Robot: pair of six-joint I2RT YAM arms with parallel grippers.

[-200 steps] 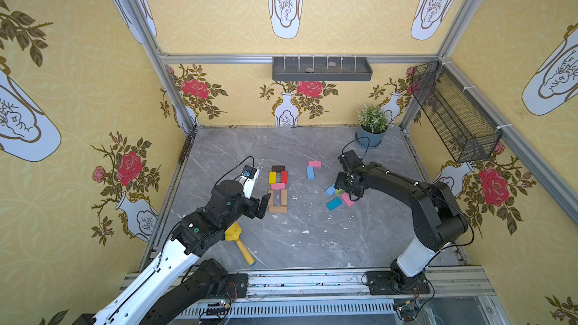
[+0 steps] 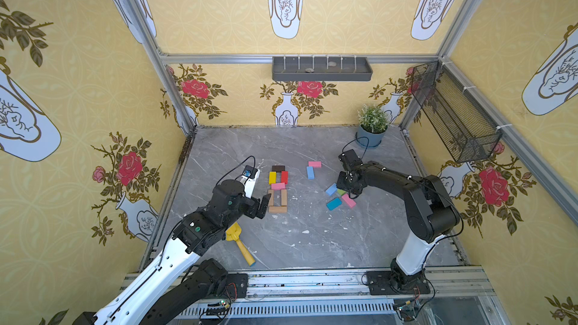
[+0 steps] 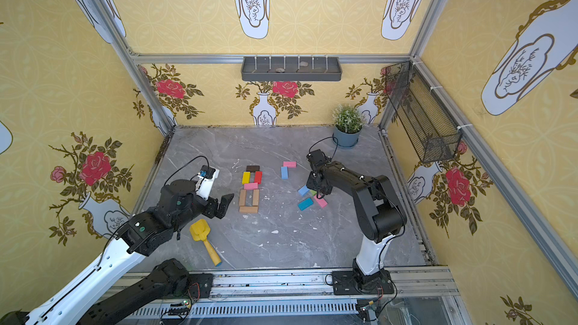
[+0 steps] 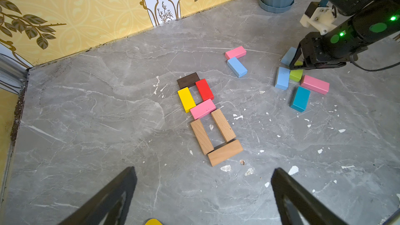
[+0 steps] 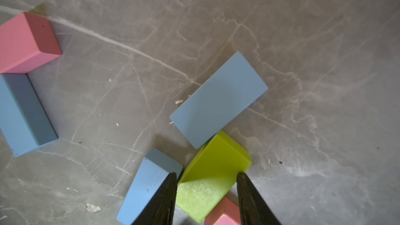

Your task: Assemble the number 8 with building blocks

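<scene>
A figure-eight outline on the table is made of a dark brown block (image 4: 188,80), a yellow block (image 4: 186,100), a red block (image 4: 204,89), a pink block (image 4: 203,109) across the middle and wooden blocks (image 4: 225,153) below. My left gripper is open and empty, left of this figure. Low over the loose blocks at right is my right gripper, its fingers apart on either side of a green block (image 5: 208,179). Whether the pads touch the green block cannot be made out.
Close to the green block lie two blue blocks (image 5: 218,100), a pink block (image 4: 315,84) and a teal block (image 4: 300,98). Another pink block (image 4: 235,53) and blue block (image 4: 237,67) sit farther back. A yellow scoop (image 2: 240,245) and a potted plant (image 2: 371,129) stand clear.
My right arm has shifted slightly, its gripper staying over the green block, while the elbow has moved a little leftward. The left arm and the figure's blocks look the same.
</scene>
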